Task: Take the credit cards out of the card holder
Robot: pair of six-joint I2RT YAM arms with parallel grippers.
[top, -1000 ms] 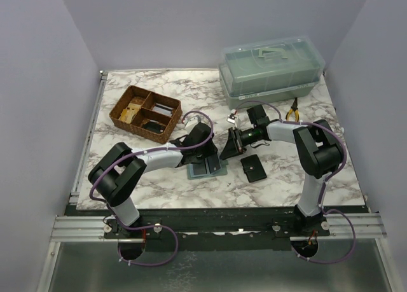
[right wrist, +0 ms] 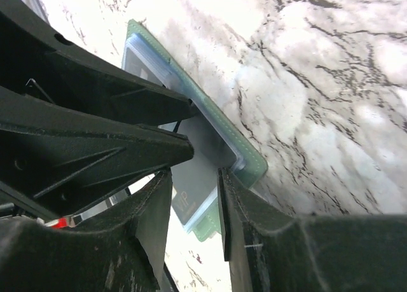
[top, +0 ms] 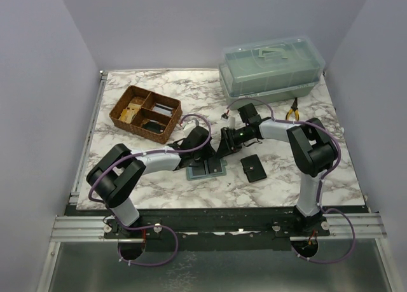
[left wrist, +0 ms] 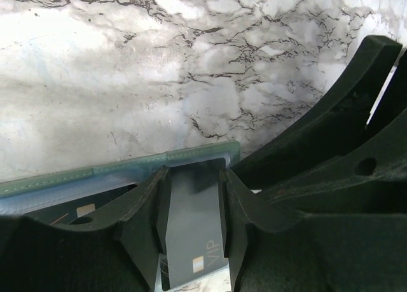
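Note:
The card holder (top: 197,175) lies open on the marble at centre, dark cards in clear sleeves with green edging. In the left wrist view, a grey VIP card (left wrist: 194,228) sits in its sleeve between the fingertips of my left gripper, which is shut on the holder's card area; exactly what is pinched is unclear. My right gripper hangs part open over the holder's edge, its fingertips by the clear sleeve border. The left gripper's black fingers reach across the holder in the right wrist view.
A wicker basket (top: 121,120) with compartments stands back left, a clear lidded bin (top: 273,69) back right with yellow pliers (top: 293,111) beside it. A black square item (top: 254,168) lies right of the holder. The front left of the table is clear.
The right arm has moved left toward the card holder over the last second. The left arm has shifted very slightly.

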